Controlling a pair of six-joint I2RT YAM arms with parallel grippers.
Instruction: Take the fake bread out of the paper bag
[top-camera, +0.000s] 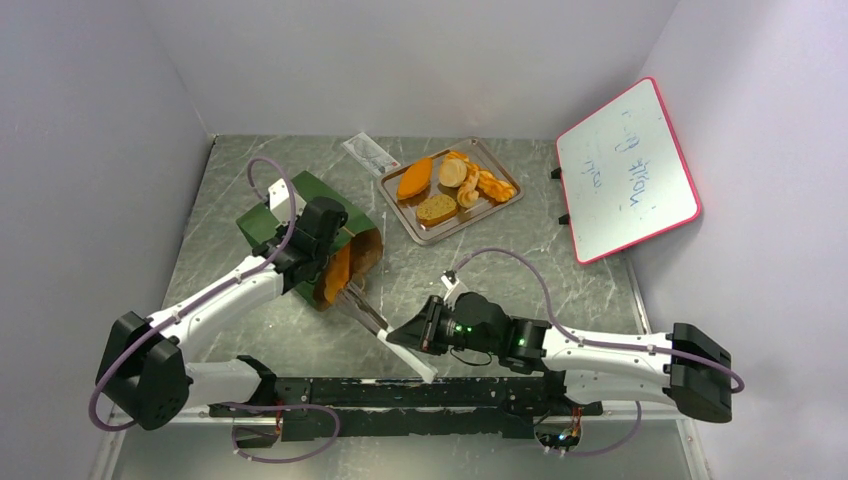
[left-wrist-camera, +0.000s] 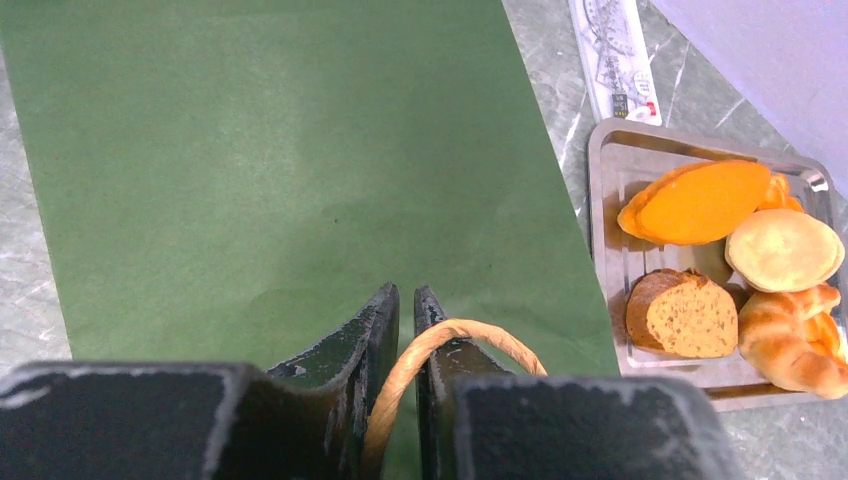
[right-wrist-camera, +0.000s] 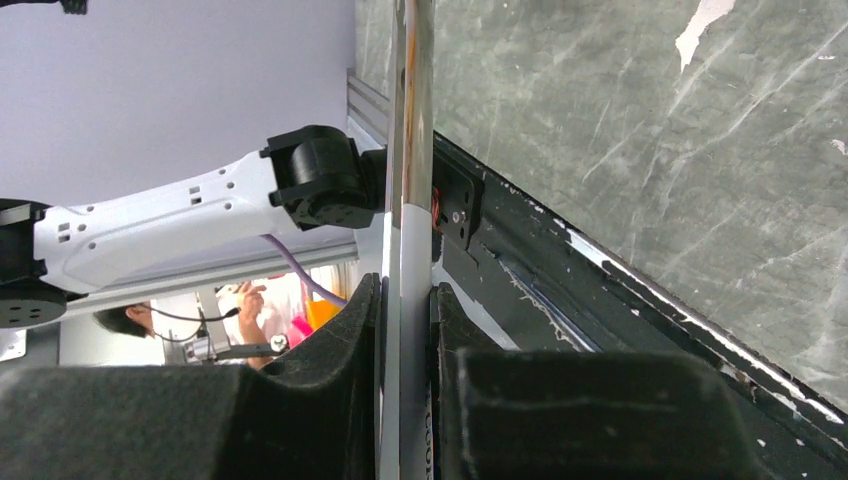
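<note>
A green paper bag (top-camera: 315, 189) (left-wrist-camera: 270, 160) lies tilted at the left, its brown opening toward front right. An orange bread piece (top-camera: 337, 270) shows in that opening. My left gripper (top-camera: 325, 240) is shut on the bag's twisted paper handle (left-wrist-camera: 450, 328). My right gripper (top-camera: 400, 336) is shut on long metal tongs with white grips (right-wrist-camera: 414, 250), whose metal ends reach the bread at the bag's mouth.
A steel tray (top-camera: 430, 233) with several breads stands at the back, beside a plastic ruler (top-camera: 368, 155). A whiteboard (top-camera: 627, 170) stands at the right. Bare table lies between tray and right arm.
</note>
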